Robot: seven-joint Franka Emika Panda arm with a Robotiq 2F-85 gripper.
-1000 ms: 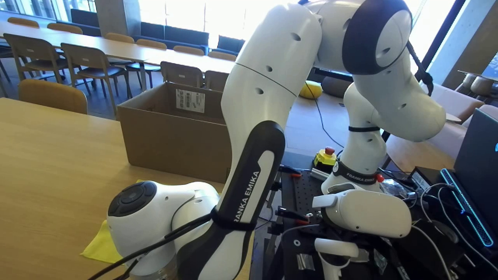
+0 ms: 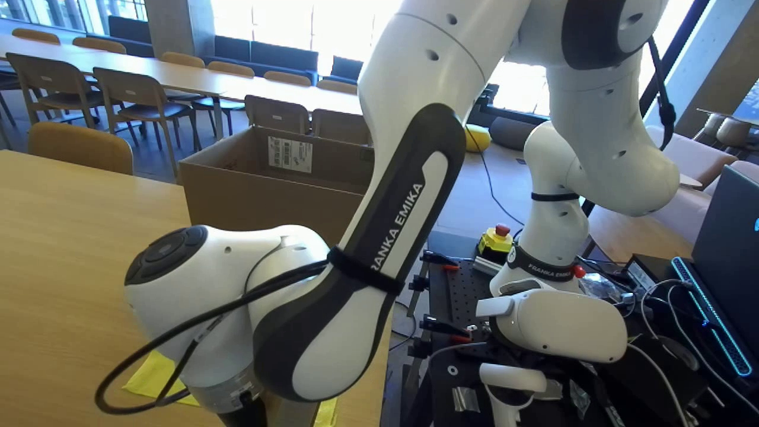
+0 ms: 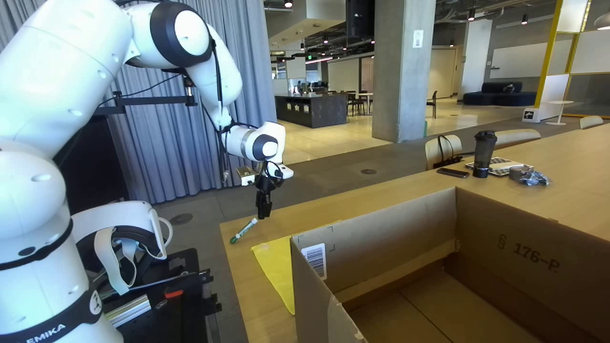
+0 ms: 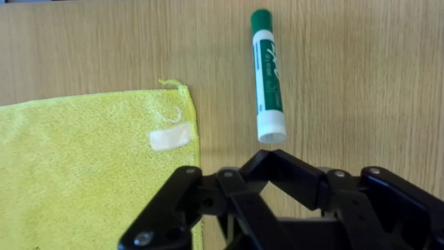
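Note:
A green-and-white dry-erase marker (image 4: 268,77) is just beyond my gripper in the wrist view, its green cap pointing away and its white end close to the fingertips. The fingers have come together with nothing between them. Seen from exterior view 2, the same marker (image 3: 244,230) slants near the table's corner, by the tip of the gripper (image 3: 264,216). Its whole length does not rest on the wood; the white end is tipped up. Exterior view 1 has both the fingertips and the marker out of sight.
A yellow cloth (image 4: 91,166) lies flat left of the gripper in the wrist view. An open cardboard box (image 3: 371,240) stands on the table beyond it. Bare wood (image 4: 362,91) extends to the marker's right. A bottle (image 3: 484,151) is far off.
My gripper has lost its hold on the dry-erase marker, which slipped out from between the fingers. The arm has risen.

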